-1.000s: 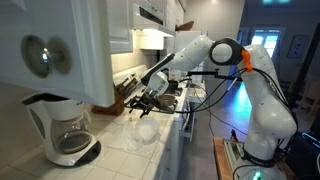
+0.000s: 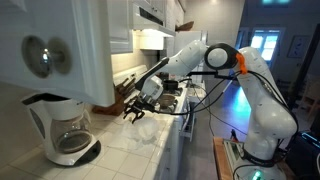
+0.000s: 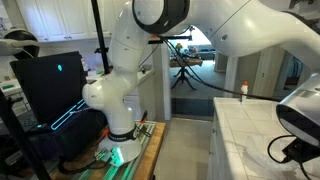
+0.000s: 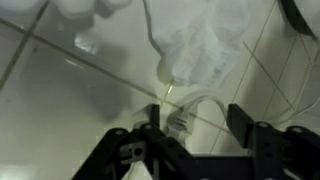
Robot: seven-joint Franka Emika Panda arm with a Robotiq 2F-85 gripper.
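My gripper stands with its two dark fingers apart over the tiled counter. In the gap between them, in the wrist view, shows a small pale object with a thin whitish loop beside it; what it is and whether the fingers touch it I cannot tell. A crumpled white cloth or sheet lies just beyond the fingertips. In exterior view 1 the gripper hangs low above the counter, near a whitish rounded thing, partly hidden by the arm.
A white coffee maker stands on the counter to the left in exterior view 1. White rounded shapes edge the top left of the wrist view, and a dark object its top right. Bare tile lies left of the gripper.
The gripper has come down a little toward the counter and now covers more of the whitish rounded thing. The coffee maker has stayed where it was.
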